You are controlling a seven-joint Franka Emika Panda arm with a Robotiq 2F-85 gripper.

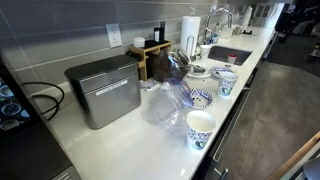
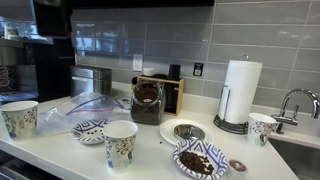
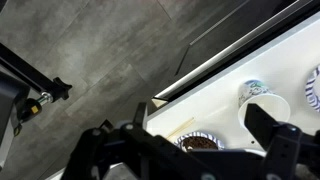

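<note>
My gripper stands open over the counter's edge, nothing between its fingers, in the wrist view. Below it, partly covered by the gripper, is a patterned bowl (image 3: 199, 136) with dark brown bits. A paper cup (image 3: 262, 98) stands near the right finger, and another patterned bowl (image 3: 314, 90) is cut off at the right border. Exterior view 2 shows the filled bowl (image 2: 201, 163), a second bowl (image 2: 92, 139), paper cups (image 2: 121, 147), and a dark-filled jar (image 2: 147, 103). A dark arm part (image 2: 51, 18) hangs at upper left; the gripper's fingers are unclear there.
A clear plastic bag (image 1: 171, 106) lies beside the silver box (image 1: 105, 91). Along the wall stand a wooden rack (image 2: 166, 92) and a paper towel roll (image 2: 240, 90); the sink (image 1: 229, 55) lies farther along. Open counter shows in front of the silver box.
</note>
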